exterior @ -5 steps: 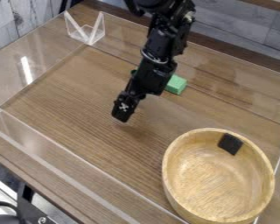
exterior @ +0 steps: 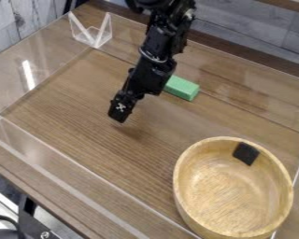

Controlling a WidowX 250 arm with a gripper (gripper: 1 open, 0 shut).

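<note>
My black arm reaches down from the top middle to the gripper [exterior: 130, 101], which is low over the wooden table [exterior: 90, 140], left of centre, open. Nothing shows clearly between its fingers. A green block [exterior: 181, 88] lies just right of the arm, partly behind it.
A beige round basin [exterior: 230, 196] with a small black block [exterior: 246, 153] at its upper rim fills the bottom right. A clear plastic piece [exterior: 90, 28] is at the top left. The middle and left of the table are clear.
The arm and gripper have shifted a little to the left. The green block and basin look unmoved.
</note>
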